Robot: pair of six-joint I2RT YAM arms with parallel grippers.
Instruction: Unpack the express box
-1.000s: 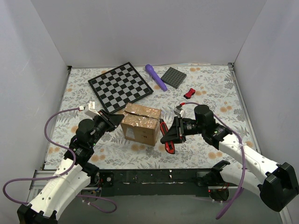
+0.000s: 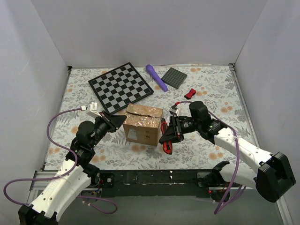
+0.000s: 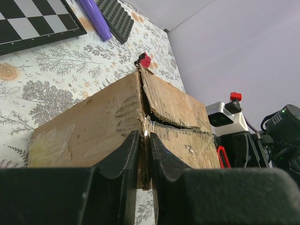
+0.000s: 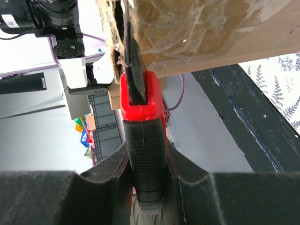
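Observation:
A taped brown cardboard box [image 2: 142,133] stands in the middle of the table, below the chessboard. My left gripper is shut on the box's upper left edge, where the top meets the side. In the left wrist view a dark slit runs along the top beside a slightly raised flap [image 3: 176,101]. On the box's right, my right gripper [image 2: 169,136] is shut on a red and black utility knife [image 4: 143,136]. The knife's front end reaches the box's taped edge in the right wrist view; whether the blade is inside the slit I cannot tell.
Behind the box lie a black-and-white chessboard [image 2: 121,87], a purple microphone-shaped object [image 2: 156,78], a dark grey ridged pad [image 2: 174,78] and a small red object [image 2: 190,93]. Clear table cloth [image 2: 215,103] spreads at the right.
The knife and my right gripper have shifted slightly left and up, closer to the box. The box and left gripper have moved slightly right, and the top flap looks a little more raised.

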